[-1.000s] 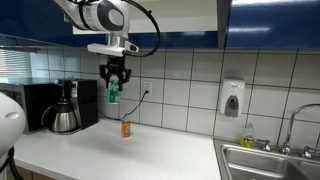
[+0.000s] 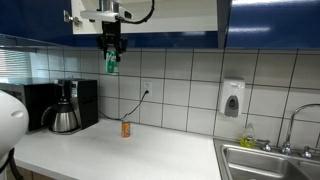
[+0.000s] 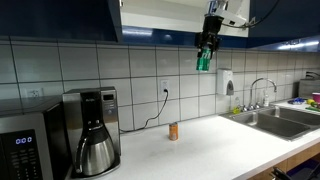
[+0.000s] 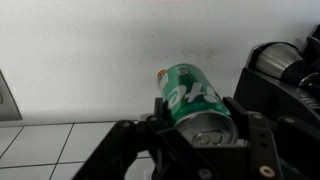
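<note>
A green can [image 4: 197, 98] is held in my gripper, whose fingers close around its sides in the wrist view. In exterior view 1 the can [image 2: 112, 62] hangs upright below the gripper [image 2: 112, 52], high over the counter and just under the level of the upper cabinets. From the other side, in exterior view 2, the can [image 3: 203, 62] shows below the gripper [image 3: 206, 50] in front of the tiled wall. Behind the arm, a pale open cabinet space [image 2: 170, 22] shows between blue cabinet parts.
On the white counter [image 2: 150, 148] stands a small orange-brown can [image 2: 126, 129]. A coffee maker with a steel jug [image 3: 96, 152] and a microwave [image 3: 32, 140] stand at the left. At the right are a sink [image 2: 262, 160] and wall dispenser [image 2: 231, 97]. Mid-counter is mostly clear.
My gripper has risen with the green can in it, from well below the cabinets up to near their lower edge. The counter objects have stayed put.
</note>
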